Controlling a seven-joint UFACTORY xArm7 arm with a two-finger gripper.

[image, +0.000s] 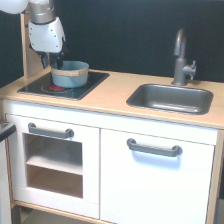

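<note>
A blue-grey pot (70, 77) stands upright on the black stovetop (40, 87) at the left of a toy kitchen. My gripper (54, 62) hangs pointing down at the pot's left rim, below the white arm end (46, 37). Its dark fingers are small and blend into the dark backdrop. Whether they touch the rim or stand around it, and how far apart they are, I cannot tell.
A sink (170, 98) with a grey faucet (180, 60) lies to the right. Wooden countertop (112, 90) between stove and sink is clear. Below are an open-looking compartment (55, 165) and a white cabinet door (155, 185), both with grey handles.
</note>
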